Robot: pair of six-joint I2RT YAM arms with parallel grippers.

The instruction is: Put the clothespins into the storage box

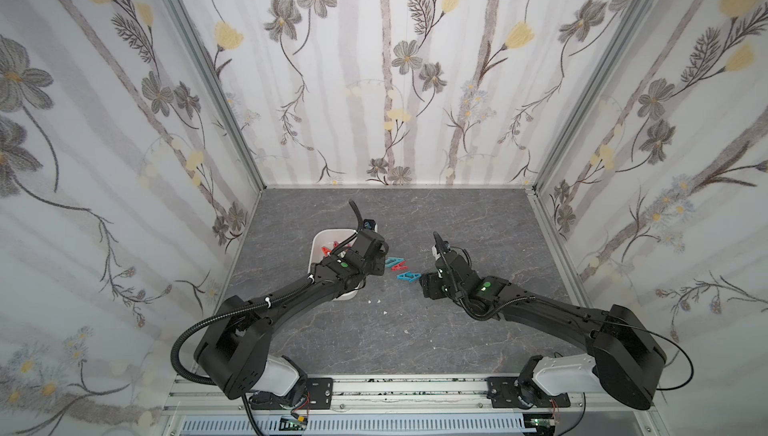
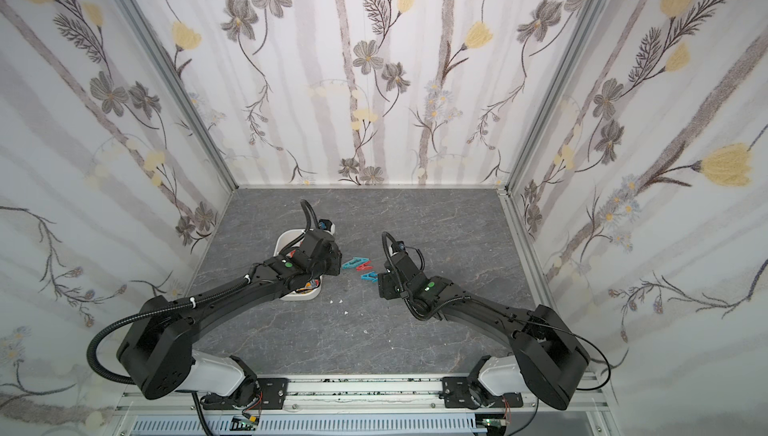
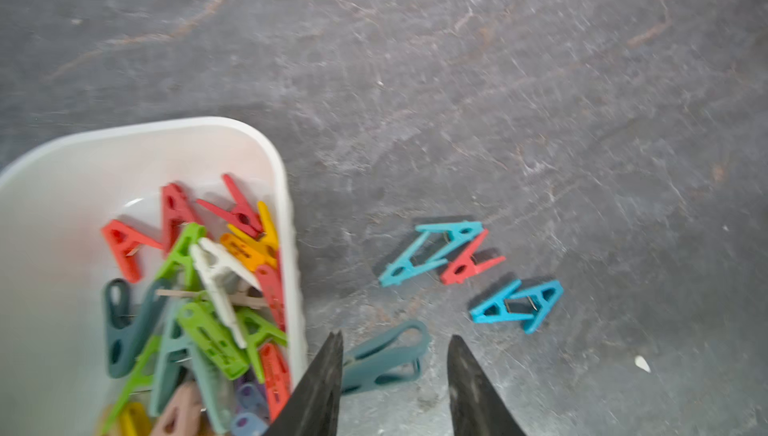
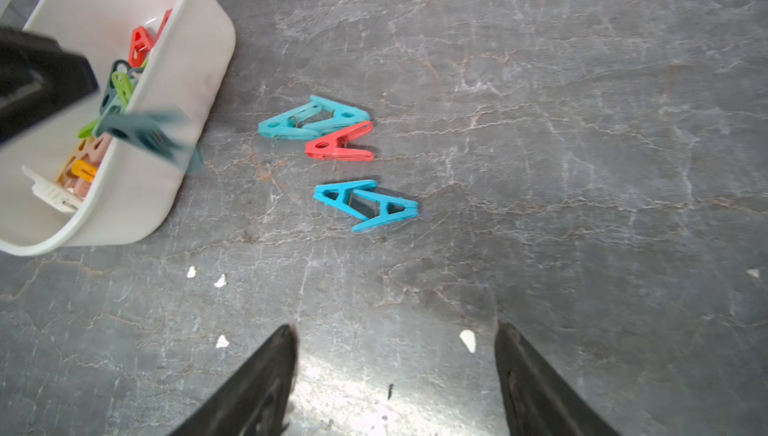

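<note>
Five clothespins lie close together on the grey floor: two teal ones (image 3: 432, 252), a red one (image 3: 472, 260) and two blue ones (image 3: 520, 304). Another teal clothespin (image 3: 388, 358), blurred, shows between my left gripper's (image 3: 392, 344) fingers, beside the box wall. Those fingers stand apart, and a narrow gap shows between the pin and the right finger. In the right wrist view this pin (image 4: 156, 133) is smeared in front of the white storage box (image 4: 188, 44). My right gripper is open and empty, on the near side of the floor clothespins.
Several coloured clothespins (image 3: 212, 276) fill the box. Small white scraps (image 4: 468, 340) litter the floor near the front. Wide floor is free behind and to the right. The arms' hands stand a short way apart.
</note>
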